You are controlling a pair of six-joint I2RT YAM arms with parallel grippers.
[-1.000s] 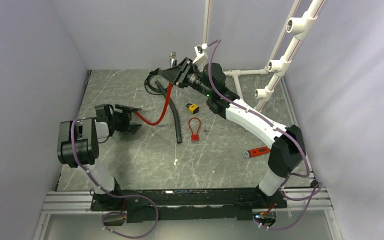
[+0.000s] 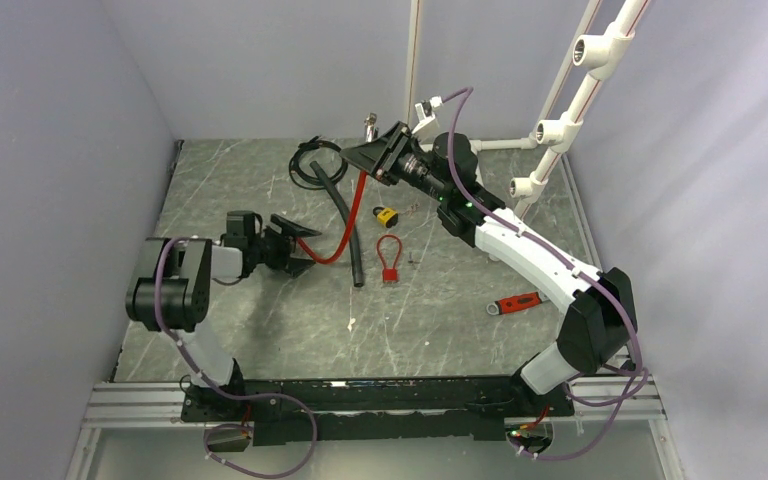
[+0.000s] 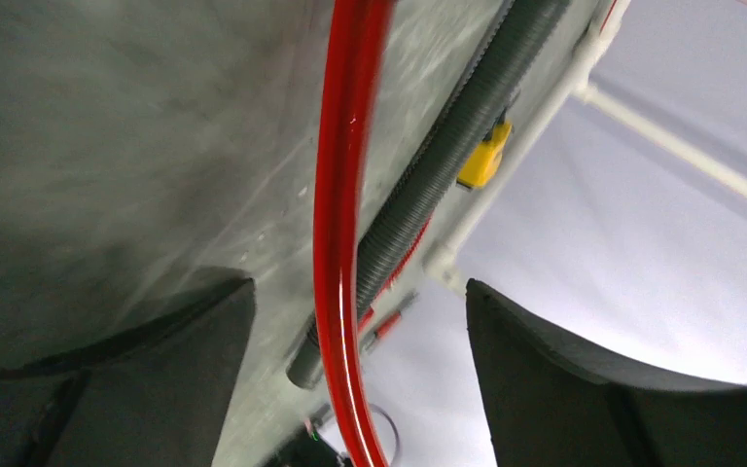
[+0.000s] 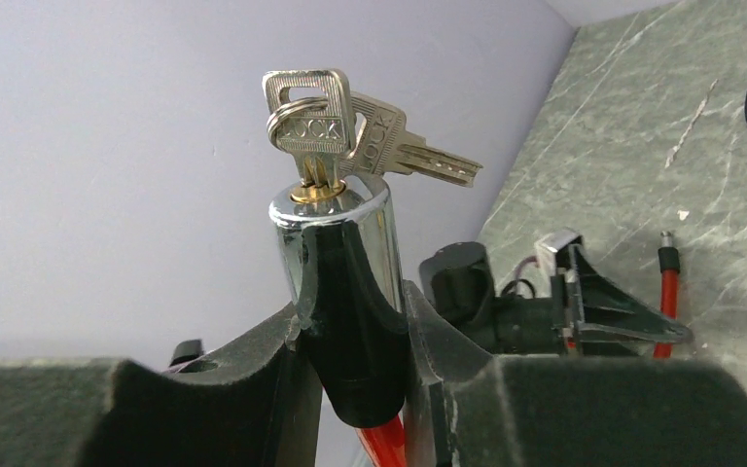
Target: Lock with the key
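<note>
A cable lock has a chrome-and-black lock body (image 4: 355, 282) with a red cable. Two silver keys (image 4: 318, 126) share a ring, and one stands in the brass keyhole on top. My right gripper is shut on the lock body, holding it raised with the keys upward. The red cable (image 2: 332, 258) hangs below and curves left to my left gripper (image 2: 298, 247). The left gripper's fingers stand apart, and in the left wrist view the cable (image 3: 340, 214) passes through the gap between them. The right wrist view shows the cable's silver tip (image 4: 668, 238) beyond the left gripper.
On the grey table lie a black tube (image 2: 353, 245), a coiled black cable (image 2: 305, 170), a yellow padlock (image 2: 386, 217), a small red cable lock (image 2: 390, 272) and a red tool (image 2: 517, 303). White pipes (image 2: 558, 130) stand at the right. The front middle is mostly clear.
My right arm has shifted right with the lock. The left gripper moved to the right.
</note>
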